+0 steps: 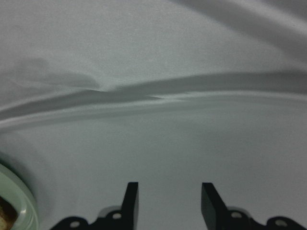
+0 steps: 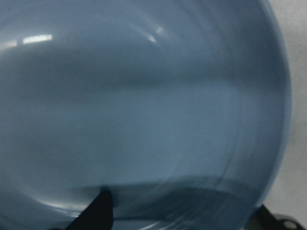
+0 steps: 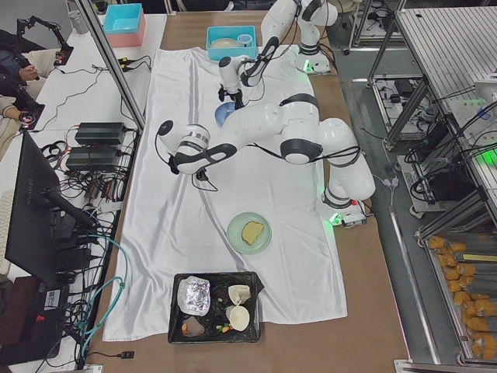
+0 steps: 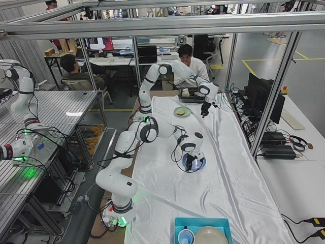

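Note:
A blue plate [image 3: 226,110] [image 4: 199,163] lies on the white cloth. My right gripper [image 4: 191,161] is low over it, open, with the plate's curved rim between or beside its fingers; whether it touches is unclear. My left gripper [image 4: 205,105] hangs open above bare cloth, nothing between its fingers. A green plate [image 3: 233,236] [image 4: 186,113] with a yellowish food piece [image 3: 252,231] lies nearby, its edge at the lower left of the left wrist view.
A black tray [image 3: 213,334] with foil and food sits at one end of the table. A turquoise bin [image 4: 203,221] with a cup and plate is at the other. The middle cloth is clear.

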